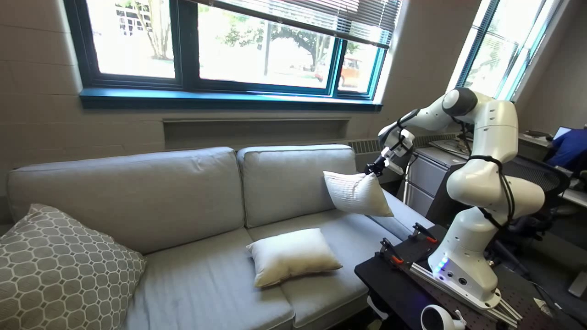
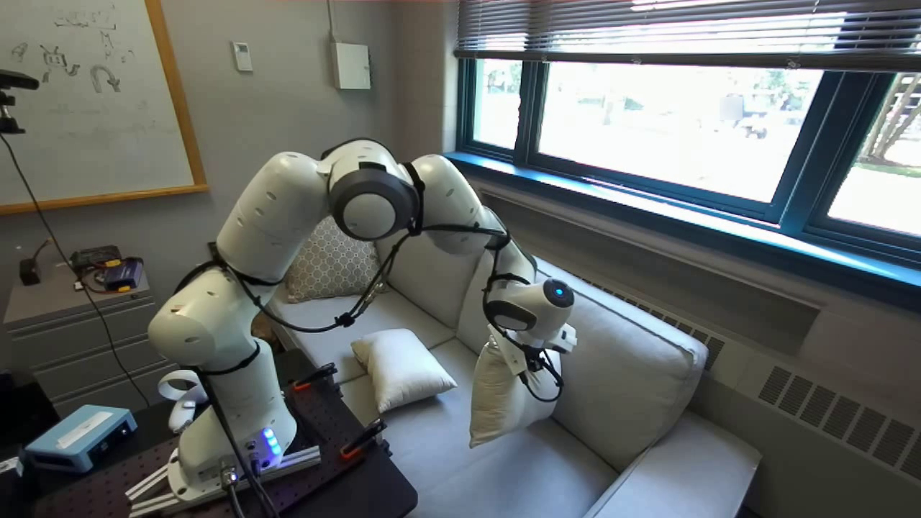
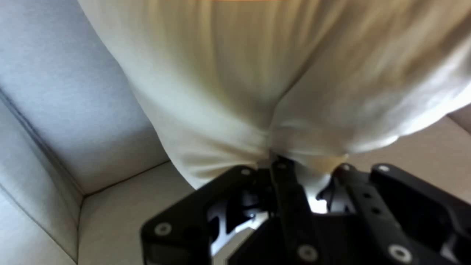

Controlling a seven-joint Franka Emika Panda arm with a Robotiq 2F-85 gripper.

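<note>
A cream pillow with a ribbed face [image 1: 355, 193] hangs above the right end of the couch, in front of its right back cushion. My gripper [image 1: 373, 168] is shut on the pillow's upper edge. In the wrist view the pillow's gathered fabric [image 3: 229, 101] runs down between the dark fingers and hides most of what lies beyond. From the other side, exterior view 2 shows the held pillow's plain face [image 2: 501, 393] under the wrist. A second cream pillow [image 1: 293, 255] lies flat on the seat near the middle of the couch.
A grey patterned pillow [image 1: 66, 272] leans at the couch's left end. The grey couch's back [image 1: 132, 192] stands below the window ledge. Bare seat lies left of the flat pillow. The robot's black table [image 2: 380, 483] with clamps borders the couch's front.
</note>
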